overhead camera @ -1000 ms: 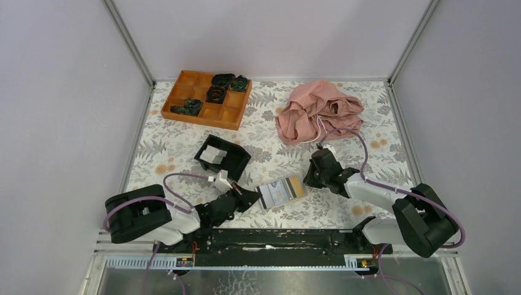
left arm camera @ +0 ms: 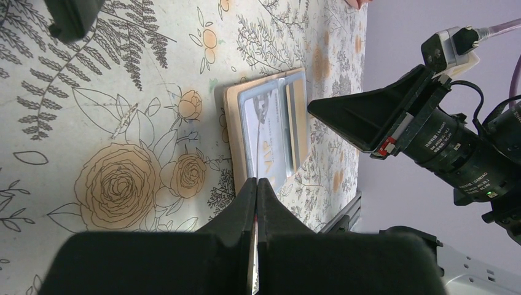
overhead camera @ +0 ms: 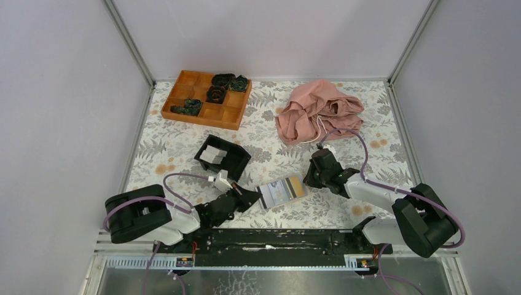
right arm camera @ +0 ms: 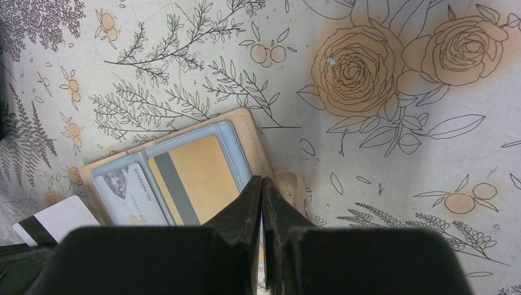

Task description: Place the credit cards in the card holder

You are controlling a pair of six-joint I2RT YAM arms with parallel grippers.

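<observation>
The card holder (overhead camera: 282,192) lies open on the table between my grippers, with a white card and a yellow striped card (right arm camera: 190,178) in it. My left gripper is shut at the holder's near edge, a thin white card held between its fingers. My right gripper is over the holder's other end, fingertips close together; in the top view it is mostly hidden by its housing. A white card with a dark stripe (right arm camera: 61,215) shows at the lower left of the right wrist view.
A black box (overhead camera: 230,163) with white items stands behind the left gripper. A wooden compartment tray (overhead camera: 212,112) with dark rolled items is at the back left, a pink cloth (overhead camera: 316,107) at the back right. The table's right side is fairly clear.
</observation>
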